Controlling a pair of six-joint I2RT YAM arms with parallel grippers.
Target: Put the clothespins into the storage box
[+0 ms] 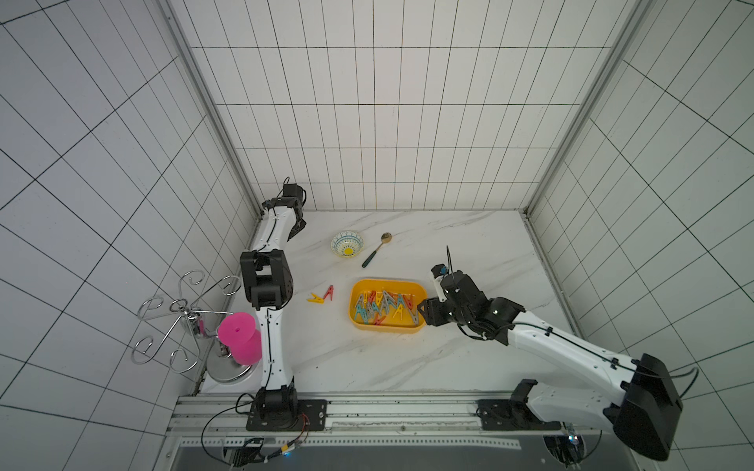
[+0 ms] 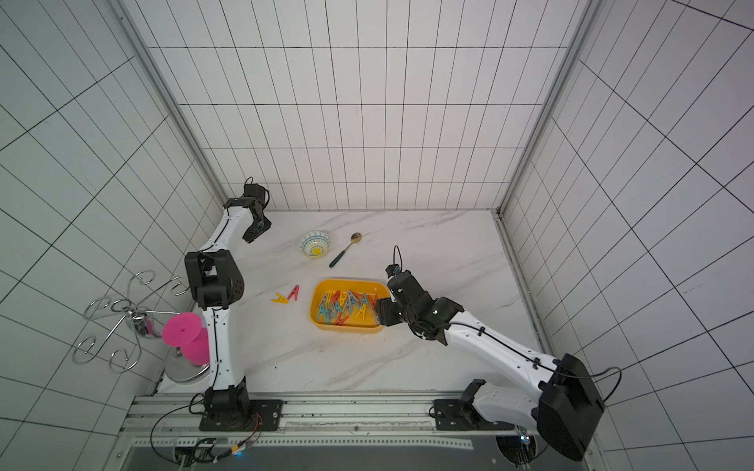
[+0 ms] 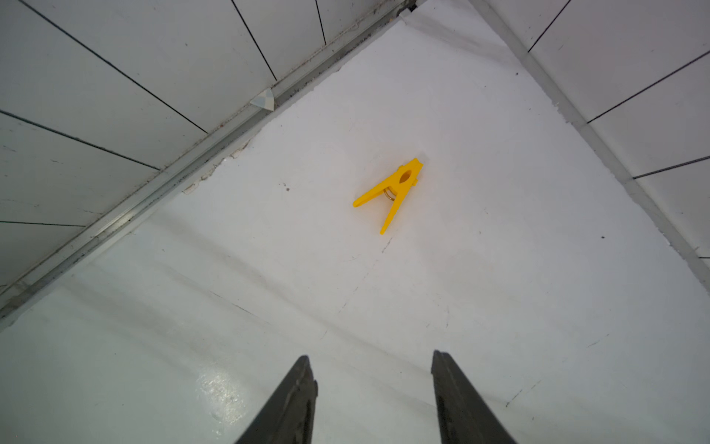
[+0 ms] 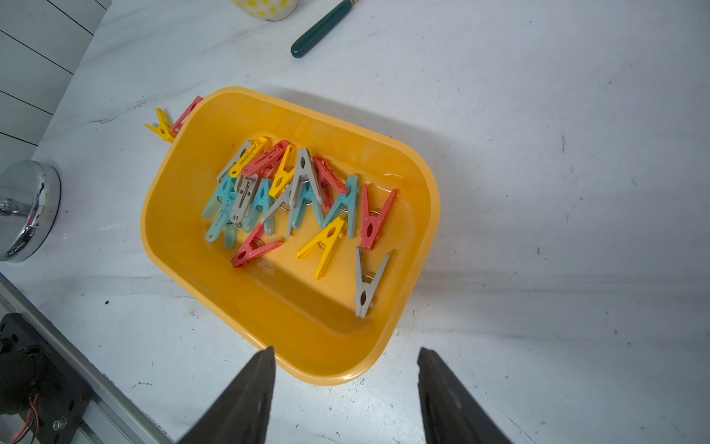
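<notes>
The yellow storage box [image 4: 318,362] stands mid-table, holding several red, yellow, grey and teal clothespins. Close by its right end is my right gripper, open and empty, with the box's near corner showing beyond its fingertips; whether they touch it I cannot tell. A yellow clothespin [image 1: 315,298] and a red clothespin [image 1: 328,293] lie loose left of the box. Another yellow clothespin [image 3: 399,181] lies alone in the back left corner. Above the table there my left gripper hangs open, nothing between its fingers, with this pin ahead of the tips.
A patterned bowl [image 1: 347,244] and a spoon [image 1: 377,249] lie behind the box. At the left stands a metal rack [image 1: 188,314] with a pink cup [image 1: 240,339]. Walls close in on the left gripper's corner. The table's right side is mostly clear.
</notes>
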